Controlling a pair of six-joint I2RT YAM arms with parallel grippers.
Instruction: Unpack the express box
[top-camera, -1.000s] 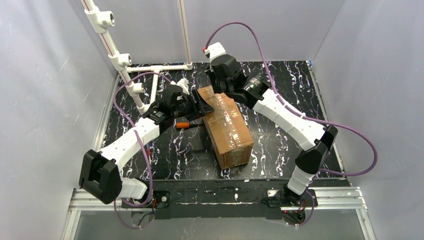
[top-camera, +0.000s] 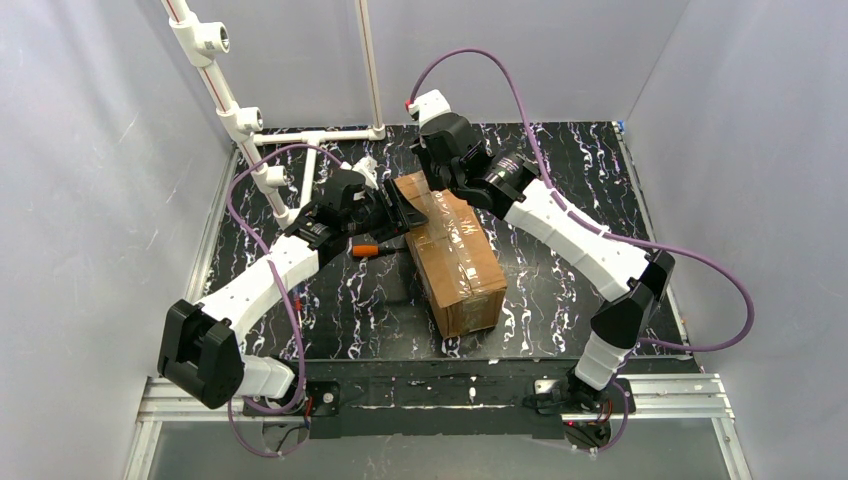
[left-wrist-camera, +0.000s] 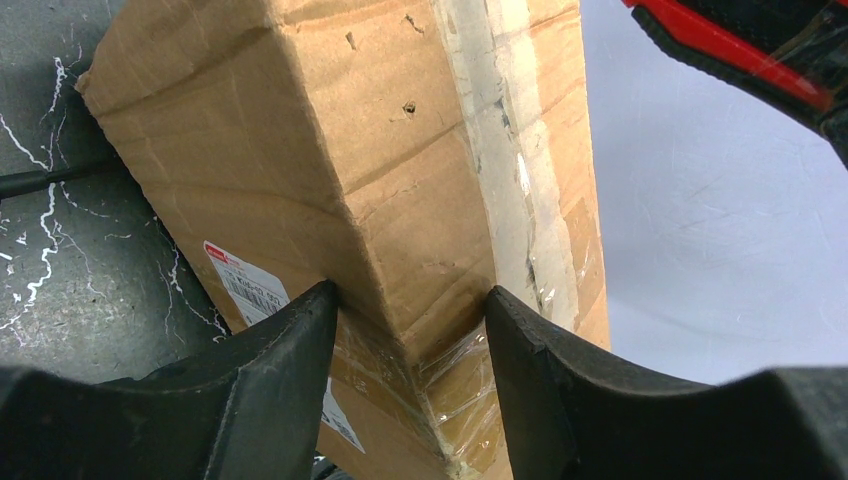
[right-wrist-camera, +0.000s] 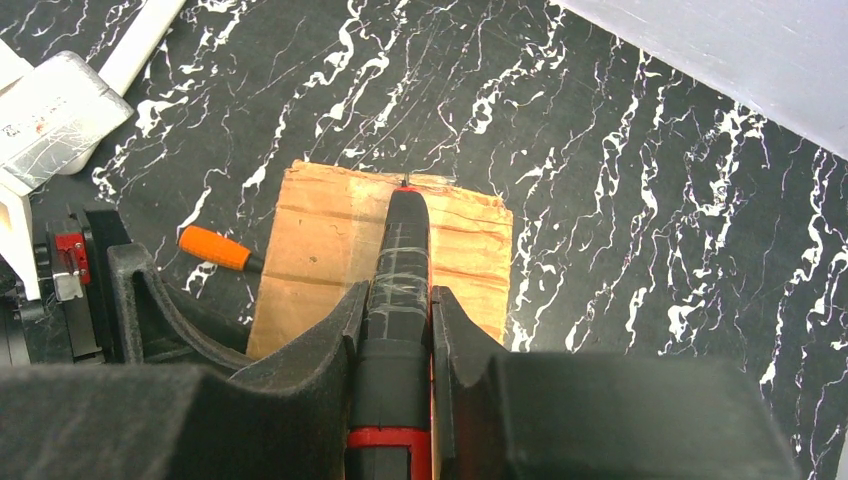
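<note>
A taped cardboard express box (top-camera: 458, 275) lies lengthwise on the marble table, a shipping label visible on its side in the left wrist view. My left gripper is against the box's far end, fingers part open around an edge of it. Above that end my right gripper is shut on a black-and-red cutter (right-wrist-camera: 390, 400), whose tip points down at the tape on the box top.
An orange-handled tool (top-camera: 366, 251) lies left of the box. A white pipe frame (top-camera: 310, 137) stands at the back left. The table (top-camera: 560, 290) is clear to the right.
The right arm has shifted very slightly downward since a second ago; the box and left arm look unchanged.
</note>
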